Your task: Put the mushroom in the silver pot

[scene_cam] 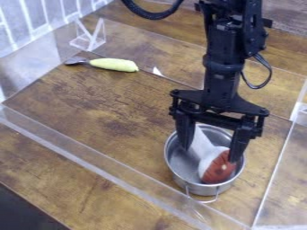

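The mushroom (pixel 217 167), with a reddish-orange cap and a white part, lies inside the silver pot (pixel 184 170). The pot stands on the table near the front right, its wire handle toward the camera. Just above the rim, my black gripper (pixel 214 144) stands open, fingers spread to either side with nothing held between them. The gripper hides part of the pot's far rim.
A spoon-like utensil with a pale green, corn-like handle lies at the back left. Clear low walls border the wooden table (pixel 102 112), whose middle and left are otherwise bare.
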